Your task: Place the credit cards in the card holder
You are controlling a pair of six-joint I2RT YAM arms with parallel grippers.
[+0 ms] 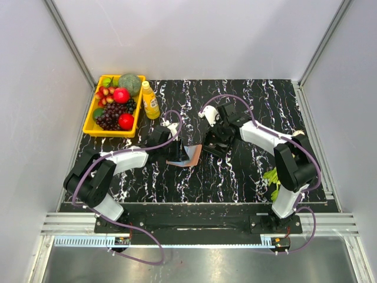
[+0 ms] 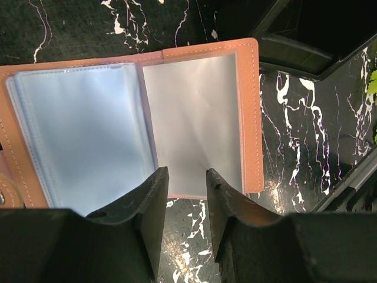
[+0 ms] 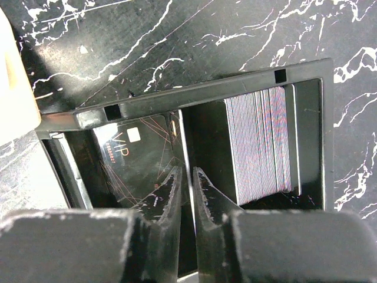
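Note:
An open card holder [image 2: 250,118] with a pink edge and clear blue sleeves [image 2: 79,130] lies on the marble top. My left gripper is over it, part open, nothing seen between its fingers. A black case [image 3: 212,88] to its right holds a dark card [image 3: 135,153] in the left compartment and a stack of light-edged cards [image 3: 259,141] in the right one. My right gripper is shut over the case, by the divider; a thin card shows edge-on between its fingers.
A yellow fruit basket [image 1: 88,127] and an orange bottle [image 1: 151,103] stand at the back left. Green produce [image 1: 272,177] lies at the right. The front middle of the marble top is clear.

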